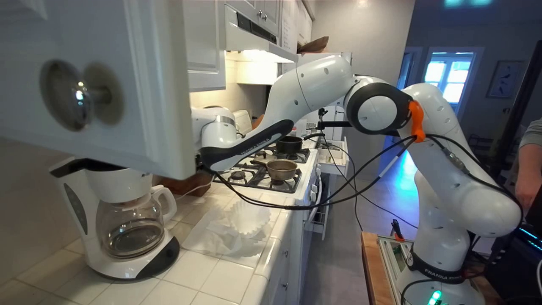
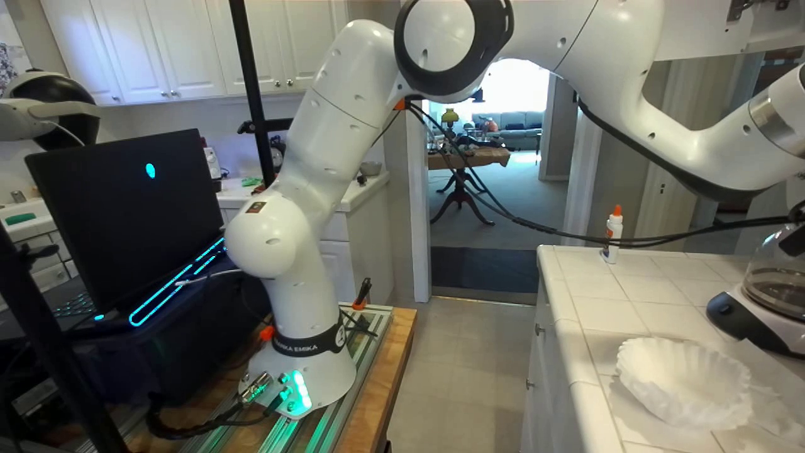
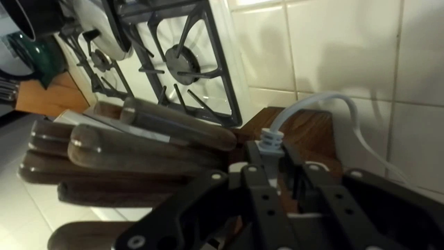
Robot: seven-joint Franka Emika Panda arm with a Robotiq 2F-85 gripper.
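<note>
In the wrist view a white plug (image 3: pixel 270 143) with a ribbed neck is pinched between the dark fingers of my gripper, which is shut on it. From the plug a white cord (image 3: pixel 347 100) arches up and then runs down to the right over the tiles. Just behind it stands a wooden knife block (image 3: pixel 314 127), with several brown knife handles (image 3: pixel 141 146) to its left. Both exterior views lack the gripper itself; a cabinet door (image 1: pixel 167 101) covers the arm's end in one. A white coffee maker (image 1: pixel 127 218) with a glass carafe stands on the counter.
A paper coffee filter (image 1: pixel 249 216) lies on the counter near the front edge. Beyond are the stove with a small pan (image 1: pixel 282 169) and a black pot (image 1: pixel 289 145). A glue bottle (image 2: pixel 613 234) stands at the counter's far end.
</note>
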